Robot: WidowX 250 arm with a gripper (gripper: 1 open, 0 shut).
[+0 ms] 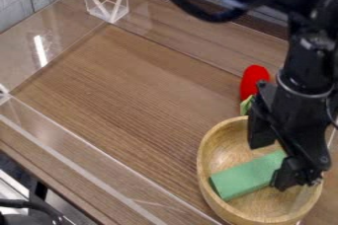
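My black gripper point(271, 138) hangs over a round wooden bowl point(214, 152) at the lower right, its fingers pointing down and apart. A green block point(242, 178) lies in the bowl below the fingers. Nothing shows held between them.
A red object point(256, 79) with a green part lies behind the bowl, partly hidden by the arm. A clear plastic corner piece stands at the back left. The wooden table point(113, 91) is otherwise clear on the left and middle.
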